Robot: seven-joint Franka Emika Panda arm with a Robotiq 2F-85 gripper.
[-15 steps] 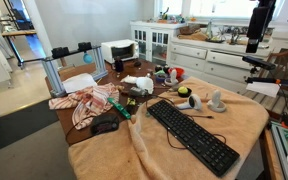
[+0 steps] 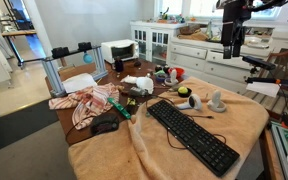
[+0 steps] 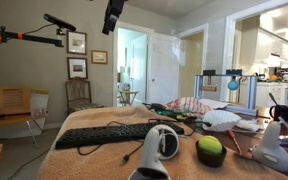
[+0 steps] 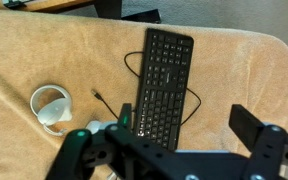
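Note:
High above the cloth-covered table, my gripper (image 2: 231,53) points down, well clear of everything. Its fingers stand wide apart in the wrist view with nothing between them; one of its fingers (image 4: 242,122) shows at the right. Far below lies a black keyboard (image 4: 163,88) with its cable, flat on the tan cloth (image 4: 239,75). A white controller with a ring (image 4: 51,108) lies left of the keyboard in that view. From the other side, two white controllers are visible, one nearer the front (image 3: 156,153) and another at the right (image 3: 273,148).
Behind the keyboard are a green-topped dark cup (image 3: 211,150), a black mouse (image 2: 105,123), a striped cloth (image 2: 82,102) and several small items. A metal frame (image 2: 76,66) stands at the table's far side. The cloth's front area is bare.
My arm and gripper have moved left across exterior view 1, and the gripper now appears a little lower. The things on the table have not moved.

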